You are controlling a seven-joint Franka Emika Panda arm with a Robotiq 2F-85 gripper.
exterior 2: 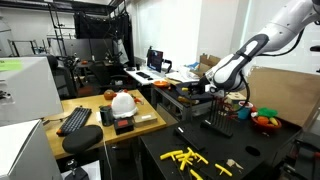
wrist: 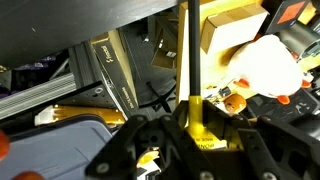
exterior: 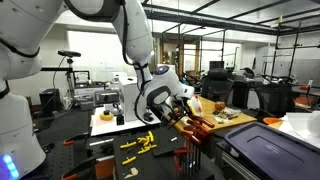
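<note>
In the wrist view my gripper is shut on a slim tool, with its yellow part (wrist: 196,108) between the fingers and a dark shaft (wrist: 194,50) running up out of the picture. Exterior view 1 has the gripper (exterior: 190,107) above the table, close to a group of red items (exterior: 195,128). From the other side, the gripper (exterior 2: 211,88) is over a dark rack (exterior 2: 216,112). The tool is too small to make out in the exterior views.
Several yellow pieces (exterior 2: 185,157) lie spread on the black tabletop. A dark bluish tray (exterior: 265,148) takes up the right in exterior view 1. A bowl of colourful items (exterior 2: 265,122) stands beyond the rack. Behind, a wooden desk (exterior 2: 90,140) carries a keyboard and boxes.
</note>
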